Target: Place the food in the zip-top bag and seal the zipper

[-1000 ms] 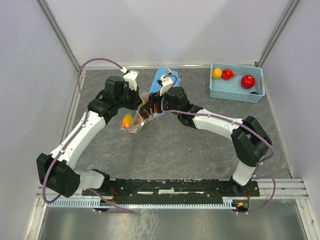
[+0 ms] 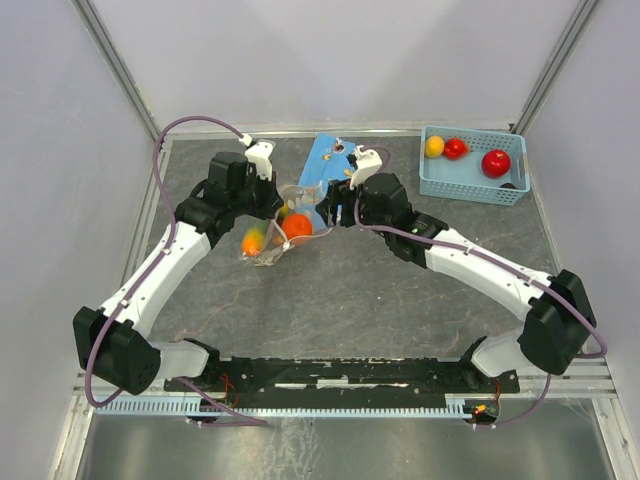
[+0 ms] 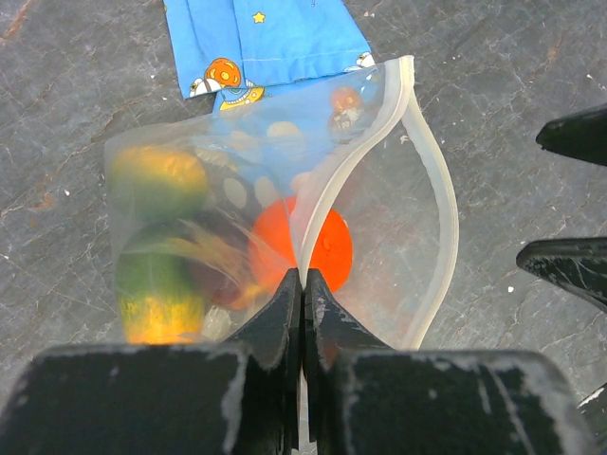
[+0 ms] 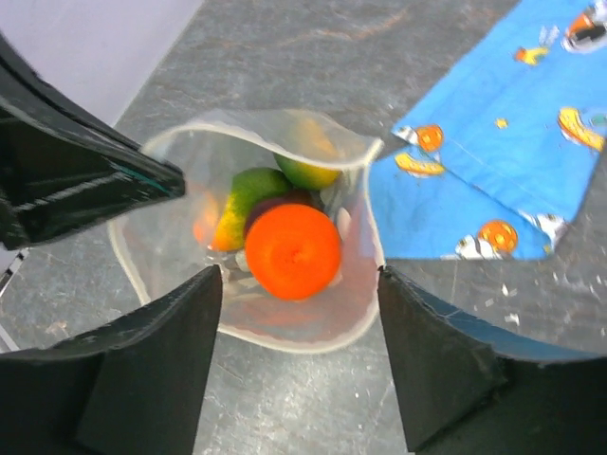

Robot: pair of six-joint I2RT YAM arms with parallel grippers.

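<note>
The clear zip top bag [image 3: 379, 275] lies on the table with its mouth spread wide. Inside it an orange fruit [image 4: 292, 252] rests near the opening, with green-and-yellow fruits [image 3: 156, 275] and a dark one deeper in. My left gripper is shut on the bag's rim, at one side of the mouth. In front of the mouth stands my right gripper, its fingers apart and nothing between them; in the top view it is just right of the bag, clear of the orange fruit.
A blue printed cloth [image 2: 322, 160] lies on the table behind the bag. At the back right stands a light blue basket [image 2: 472, 188] holding a yellow fruit [image 2: 434, 147] and red ones [image 2: 496, 163]. The front of the table is clear.
My right gripper has let go of the orange fruit, which now sits in the bag, and has drawn back to the right. The left arm has stayed in place.
</note>
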